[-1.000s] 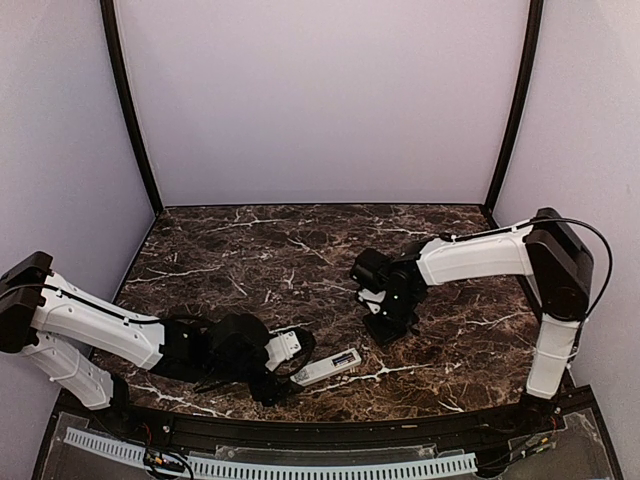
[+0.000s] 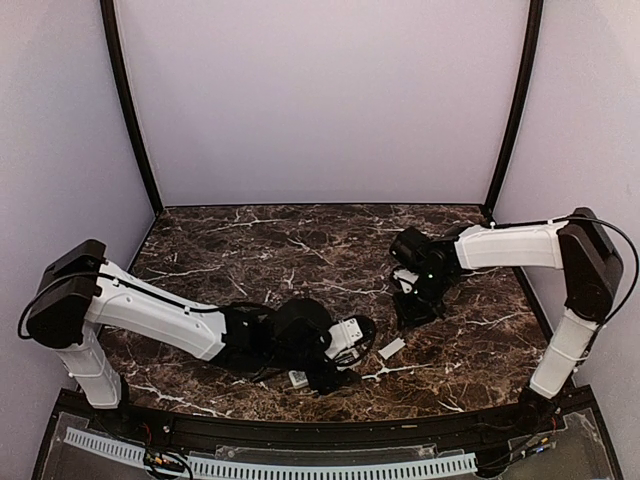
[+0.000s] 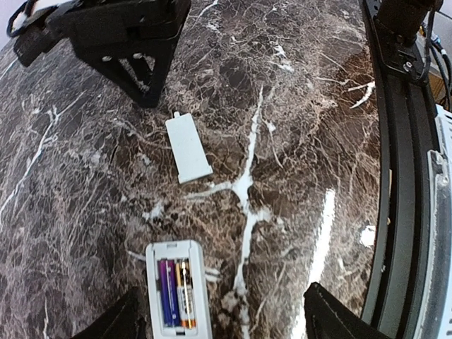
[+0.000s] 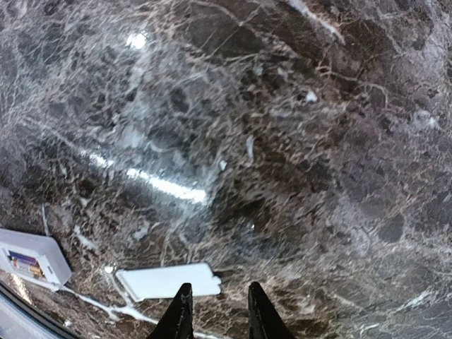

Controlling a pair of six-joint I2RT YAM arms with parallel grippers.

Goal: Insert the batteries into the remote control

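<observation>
The white remote (image 3: 198, 289) lies on the marble table below my left gripper, its compartment holding batteries (image 3: 168, 289) side by side, one purple and one gold. My left gripper is open and empty, hovering over it. The white battery cover (image 3: 188, 147) lies apart, toward my right gripper (image 2: 410, 305). In the right wrist view the cover (image 4: 166, 281) is just beyond the open, empty fingers of that gripper, and the remote (image 4: 49, 261) is at the left edge. From the top, my left arm hides much of the remote.
The back of the table (image 2: 270, 240) is clear. The dark front rail (image 3: 381, 268) runs close beside the remote. Pale walls stand at the back and sides.
My left gripper has moved right, over the remote. My right gripper has moved right and away, uncovering the white cover in the top view.
</observation>
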